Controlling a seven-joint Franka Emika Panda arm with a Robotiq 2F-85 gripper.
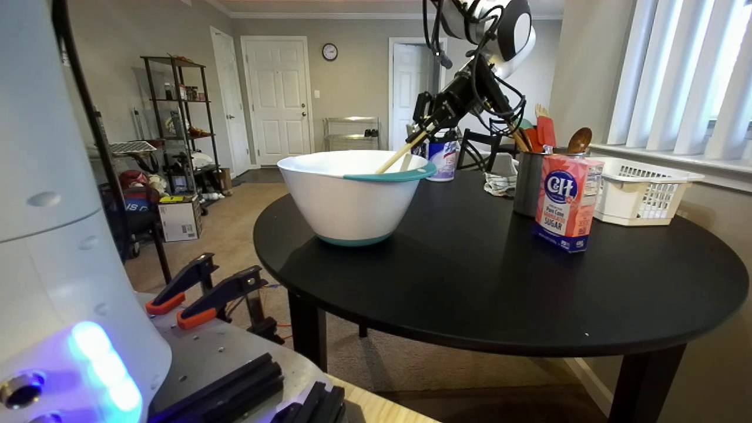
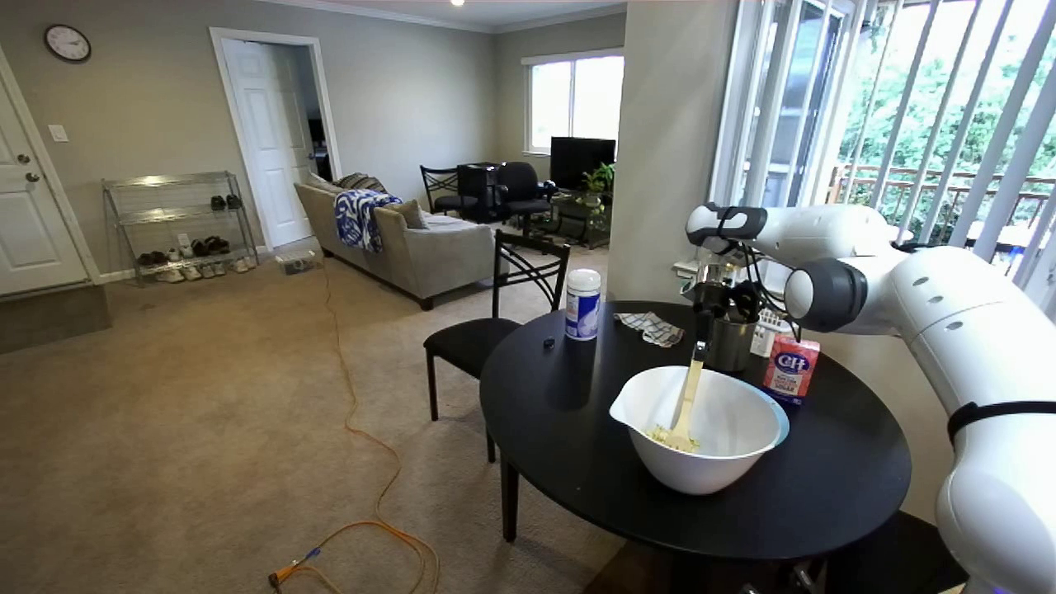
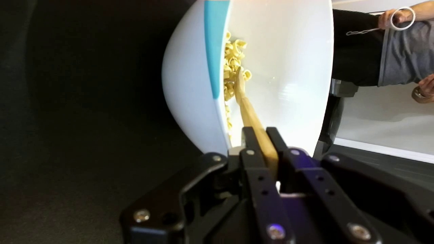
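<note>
A wooden spatula (image 2: 684, 405) leans in the white mixing bowl (image 2: 693, 469), its lower end among yellow pasta pieces (image 2: 661, 434) in the second exterior view. Its handle runs up over the rim into my gripper (image 2: 700, 346), which is shut on it. In the wrist view the wooden shaft (image 3: 254, 118) passes between both fingers, and the pasta (image 3: 234, 61) lies against the wall beside the teal strip (image 3: 213, 44). The bowl (image 1: 356, 208) stands upright on the round black table. In the first exterior view the spatula's lower end is hidden inside it.
A sugar carton (image 1: 561, 204) stands before a metal utensil holder (image 1: 529, 184) and a white basket (image 1: 638, 201). Behind are a wipes canister (image 2: 583, 305) and a striped cloth (image 2: 650, 327). The front right of the black table (image 1: 479, 282) is bare. A person (image 3: 407, 53) stands beyond the bowl.
</note>
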